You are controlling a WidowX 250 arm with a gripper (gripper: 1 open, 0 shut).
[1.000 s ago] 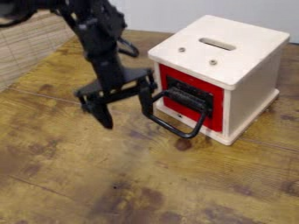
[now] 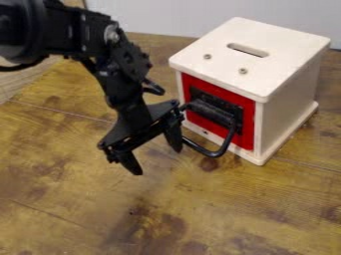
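Note:
My black gripper (image 2: 150,151) hangs over the wooden floor, left of a white wooden box (image 2: 270,70) with a red front panel (image 2: 194,87). Its two fingers point down and stand apart, with nothing visible between them. A black bar handle (image 2: 213,150) on a dark mount sticks out from the red panel, bent low toward my gripper. The right finger is close to the handle's near end; whether they touch I cannot tell.
The wooden floor (image 2: 160,219) is clear in front and to the right. A pale mat lies at the far left edge, and a light wall stands behind the box.
My gripper has moved slightly downward in the view over the last second, and a little to the right. The box and handle look unmoved.

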